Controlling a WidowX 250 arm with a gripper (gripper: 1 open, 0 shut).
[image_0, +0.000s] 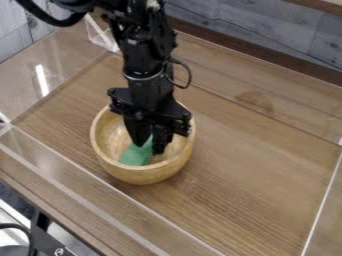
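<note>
A wooden bowl stands on the table left of centre, with a green object lying inside it. My black gripper reaches down from above into the bowl, at the right of and over the green object. Its fingertips are dark and overlap one another, so whether they are open or shut on anything is unclear.
Bare wooden table fills the right side and the area around the bowl. A clear plastic item is at the back left. A grey wall runs along the back, and black cables lie at the lower left.
</note>
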